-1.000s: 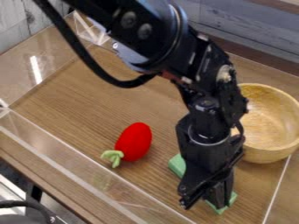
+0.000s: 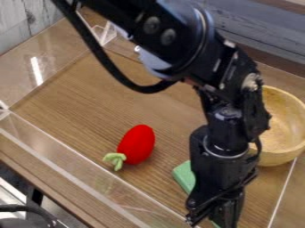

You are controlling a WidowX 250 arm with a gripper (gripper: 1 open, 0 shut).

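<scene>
My gripper (image 2: 217,210) is low at the front right of the camera view, over a green block (image 2: 184,176) that it largely hides. It looks shut; whether anything is between the fingertips is hidden.
A red object with a green top (image 2: 137,144) lies left of the green block. A tan bowl (image 2: 281,123) stands behind the gripper at the right. The wooden table (image 2: 78,107) is clear at the upper left; a transparent strip runs along its front left edge.
The arm and gripper have moved slightly right and toward the front, now covering more of the green block's right part.
</scene>
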